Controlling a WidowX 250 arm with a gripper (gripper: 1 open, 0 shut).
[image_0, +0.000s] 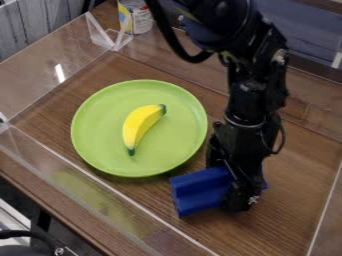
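My black gripper (235, 182) is down low at the right of the green plate (107, 142), over a blue object (199, 194), perhaps a sponge or block, that lies on the wooden surface at the plate's lower right. The gripper's fingers are around or against the blue object's right part and hide some of it; they look apart, though dark and partly hidden. A yellow banana (142, 126) lies on the plate.
Clear low walls edge the wooden surface (294, 190) on the left and front. A can (134, 18) stands at the back left. Bare wood lies to the right of my arm.
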